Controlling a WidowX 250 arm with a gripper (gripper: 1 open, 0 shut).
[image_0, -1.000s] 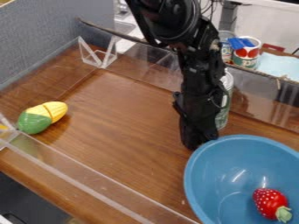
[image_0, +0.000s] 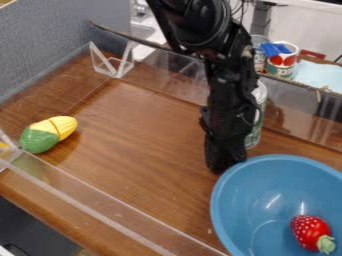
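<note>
My black gripper (image_0: 225, 150) hangs low over the wooden tray, just left of a pale green can (image_0: 258, 104) that it partly hides. The gripper is shut, with nothing visible between its fingers, though their tips are dark and hard to make out. A blue bowl (image_0: 242, 208) sits at the lower right, just in front of the gripper, with a red strawberry (image_0: 311, 232) inside. A yellow and green toy corn (image_0: 48, 133) lies at the left of the tray.
Clear plastic walls edge the tray (image_0: 134, 170). Cans (image_0: 281, 62) and a light cloth stand outside at the back right. The middle and left-centre of the tray are bare wood.
</note>
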